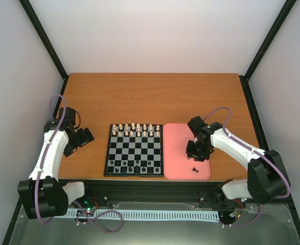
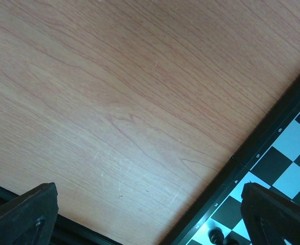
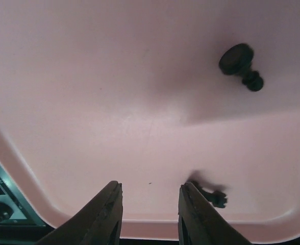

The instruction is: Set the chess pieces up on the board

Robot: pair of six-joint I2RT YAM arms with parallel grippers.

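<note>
The chessboard (image 1: 133,149) has white pieces along its far rows and dark pieces along its near rows. Right of it lies the pink tray (image 1: 181,131). In the right wrist view two dark pieces lie on their sides in the tray: a pawn-shaped one (image 3: 236,60) upper right and another (image 3: 216,199) behind my right fingertips. My right gripper hangs over the tray, fingers apart, nothing visibly between them. My left gripper stands open above bare wood, left of the board.
The wooden table (image 1: 155,97) is clear behind the board and tray. The table's near edge runs just below both.
</note>
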